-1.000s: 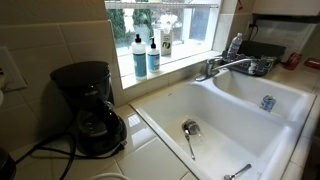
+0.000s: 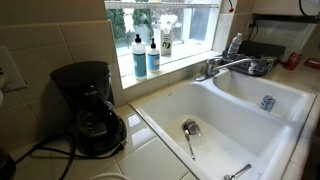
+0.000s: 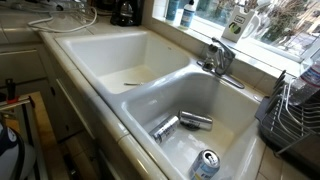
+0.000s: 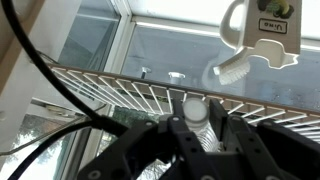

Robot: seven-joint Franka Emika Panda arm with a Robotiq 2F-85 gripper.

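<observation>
In the wrist view my dark gripper is shut on a pale, round-ended object (image 4: 196, 109); the fingers hide most of it, so what it is cannot be told. A smaller pale round shape (image 4: 177, 77) shows just above. Wire bars (image 4: 110, 88) run across behind the fingers, with a window (image 4: 170, 55) beyond. A clear bottle (image 2: 235, 45) stands by the dark dish rack (image 3: 290, 120) beside the sink. The gripper is not visible in either exterior view.
The white double sink (image 3: 165, 70) holds several cans, including an upright one (image 3: 206, 164), and utensils (image 2: 188, 140). Soap bottles (image 2: 139, 57) line the windowsill. A coffee maker (image 2: 90, 110) stands left of the sink. A jug (image 4: 265, 40) shows upper right in the wrist view.
</observation>
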